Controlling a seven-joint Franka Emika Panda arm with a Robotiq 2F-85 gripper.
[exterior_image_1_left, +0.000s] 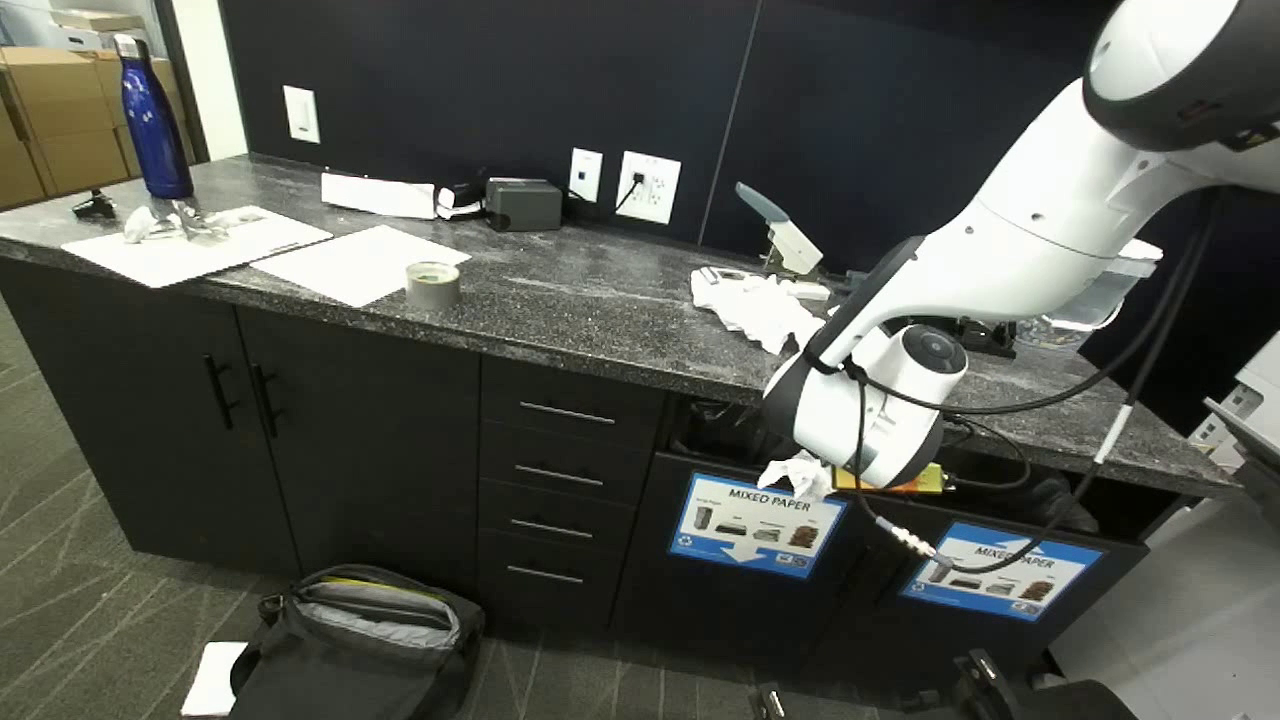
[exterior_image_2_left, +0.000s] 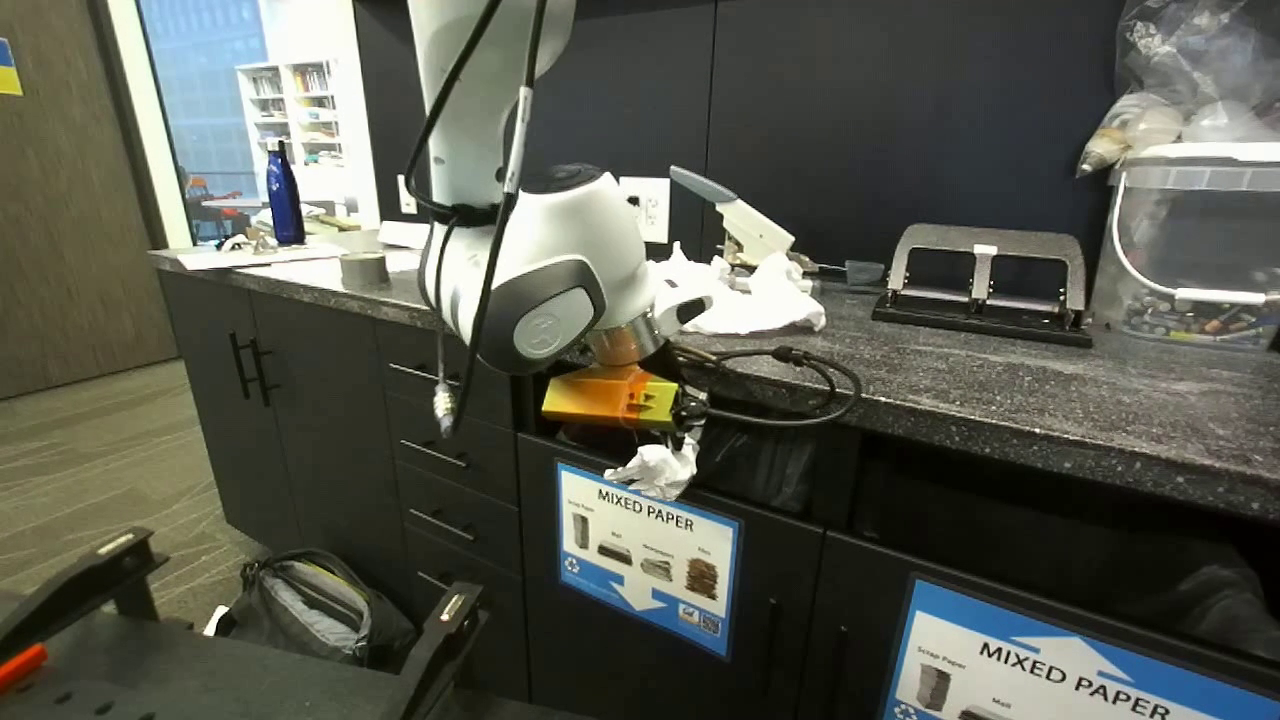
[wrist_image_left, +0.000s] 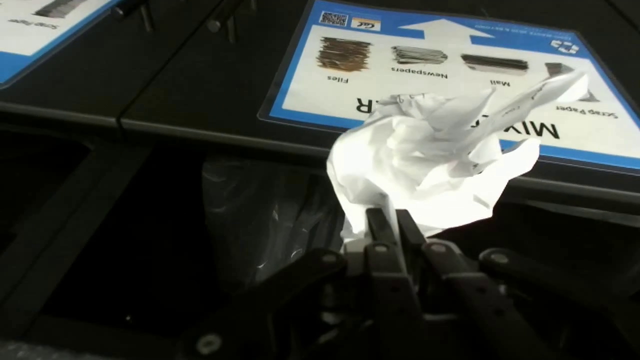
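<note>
My gripper is shut on a crumpled white paper (wrist_image_left: 420, 162), which spreads out beyond the fingertips in the wrist view. In exterior view 2 the held paper (exterior_image_2_left: 657, 466) hangs in front of the open slot above the left blue-bordered "Mixed Paper" sign (exterior_image_2_left: 648, 552). Exterior view 1 shows the same paper (exterior_image_1_left: 797, 476) just over that sign's top edge, while the arm hides the fingers. Through the slot, a clear plastic liner (wrist_image_left: 264, 210) is visible in the wrist view.
More crumpled paper (exterior_image_2_left: 762, 294) lies on the counter by a stapler (exterior_image_2_left: 750, 228). A hole punch (exterior_image_2_left: 984, 276) and a clear bucket (exterior_image_2_left: 1194, 240) stand to its right. Tape (exterior_image_1_left: 432, 286), flat sheets (exterior_image_1_left: 348, 266) and a blue bottle (exterior_image_1_left: 154, 126) occupy the left side. A second bin slot is at right.
</note>
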